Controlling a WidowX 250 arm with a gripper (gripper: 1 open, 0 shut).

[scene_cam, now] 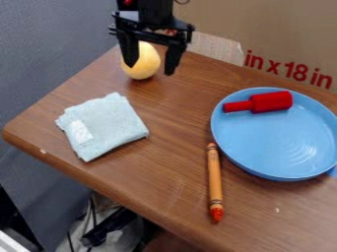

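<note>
My gripper [150,59] hangs at the top over the back left of the wooden table, its dark fingers open around the upper part of a yellow rounded object [141,67]. Whether the fingers touch it is unclear. A folded pale blue cloth [101,125] lies at the left. An orange crayon [215,182] lies at the front right, left of a blue plate [277,148] that holds a red cylindrical object with a handle [270,101].
A cardboard box [277,39] stands behind the table [158,187]. The middle of the table is clear. The table's left edge drops away to grey floor.
</note>
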